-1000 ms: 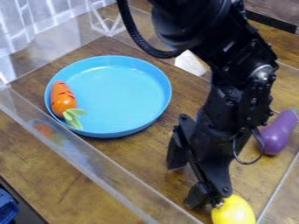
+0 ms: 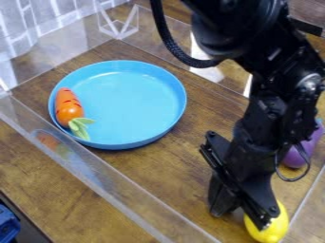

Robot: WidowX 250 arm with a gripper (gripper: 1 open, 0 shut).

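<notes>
The black gripper [image 2: 229, 190] is low over the wooden table at the lower right, its fingers down beside a yellow object [image 2: 267, 222] that is partly hidden behind them; I see nothing held between the fingers. A purple eggplant-like toy [image 2: 302, 146] lies behind the arm at the right, partly covered by it. A blue plate [image 2: 129, 104] sits at the upper left with an orange carrot toy [image 2: 68, 109] on its left side.
Clear plastic walls border the table along the left and bottom. A dark blue item [image 2: 7, 227] is outside at the lower left. Bare wood [image 2: 140, 176] lies below the plate.
The gripper has shifted slightly to the right, now covering more of the purple toy. The yellow object shows farther up than a second ago.
</notes>
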